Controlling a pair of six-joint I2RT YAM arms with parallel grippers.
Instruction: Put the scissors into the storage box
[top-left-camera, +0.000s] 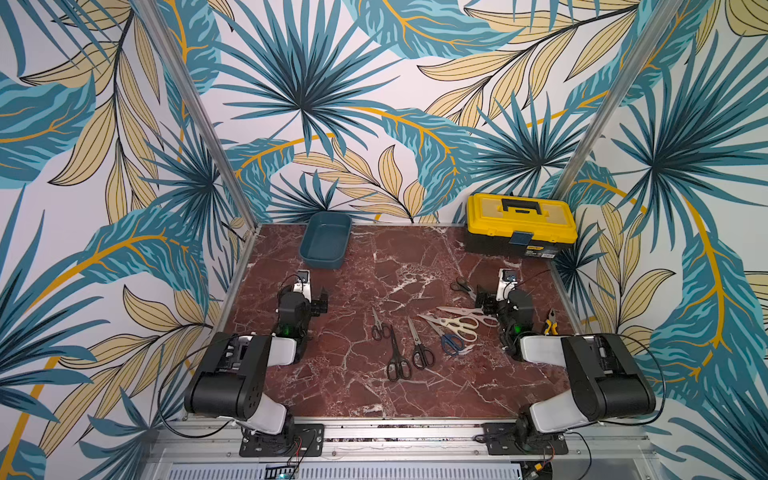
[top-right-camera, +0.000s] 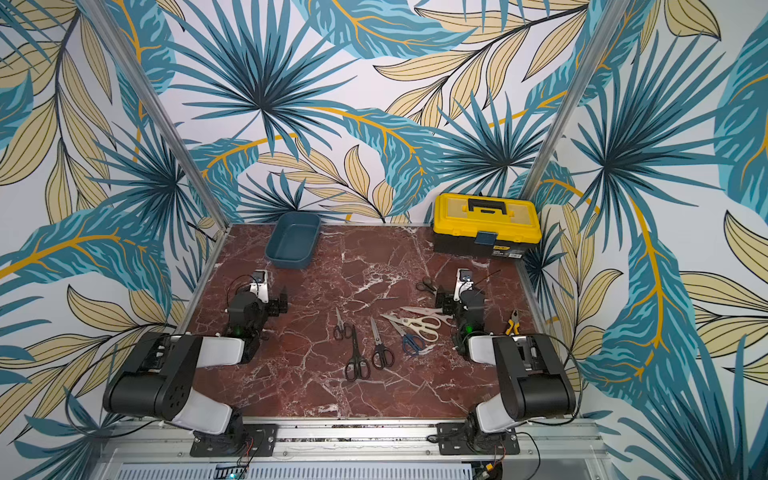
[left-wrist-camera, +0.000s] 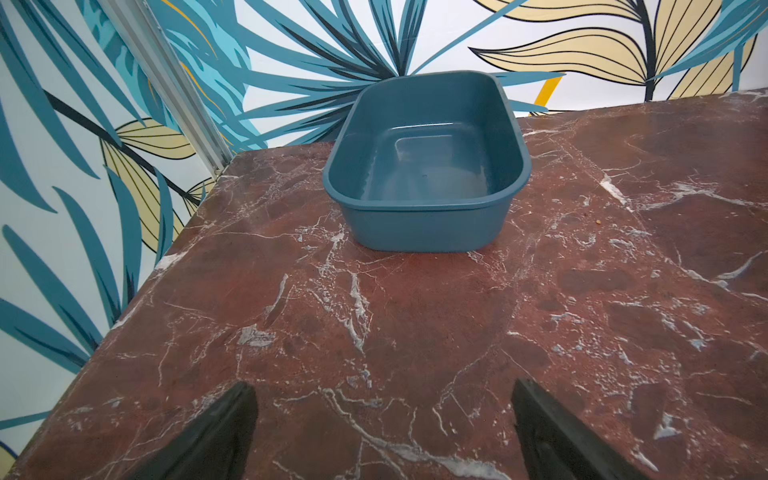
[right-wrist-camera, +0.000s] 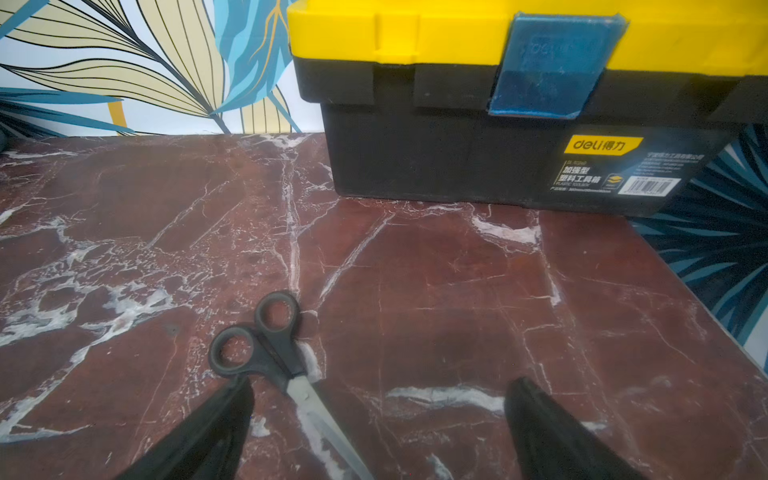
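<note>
Several scissors lie mid-table: black-handled pairs (top-left-camera: 398, 368) (top-right-camera: 381, 358), cream ones (top-left-camera: 462, 326) and a blue pair (top-left-camera: 450, 346). Another black-handled pair (right-wrist-camera: 276, 360) lies under my right gripper, which is open and empty. My left gripper stands open and empty at the left, facing a teal open bin (left-wrist-camera: 424, 224). A black-and-yellow lidded toolbox (right-wrist-camera: 432, 136) stands closed at the back right. Which container is the storage box, I cannot tell.
Yellow-handled pliers (top-left-camera: 551, 322) lie at the right edge, beside the right arm. The back middle of the marble table (top-left-camera: 400, 248) and the ground before the teal bin are clear. Patterned walls and metal posts bound the table.
</note>
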